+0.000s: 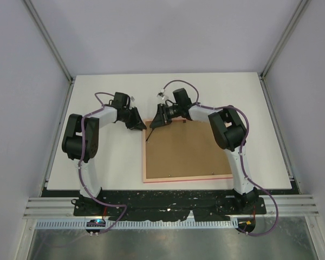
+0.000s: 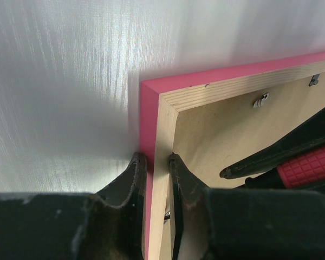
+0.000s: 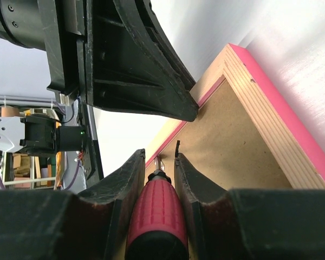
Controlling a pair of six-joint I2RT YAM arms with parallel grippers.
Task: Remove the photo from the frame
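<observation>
The picture frame lies back up on the table, with a pink outer edge, pale wooden rim [image 1: 144,168] and brown backing board [image 1: 192,154]. Near its upper left corner, my left gripper is shut on the left side rail, one finger outside and one inside. My right gripper is shut on a screwdriver with a red and black handle [image 3: 158,208]. From the top, its thin shaft [image 1: 149,135] slants down to the inner edge of the left rail. Whether the tip sits under a metal tab is hard to tell.
Small metal tabs [image 2: 261,101] sit along the inside of the upper rail, and others show along the lower rail. Both grippers are close together at the upper left corner. White table [image 1: 105,157] is clear left of the frame.
</observation>
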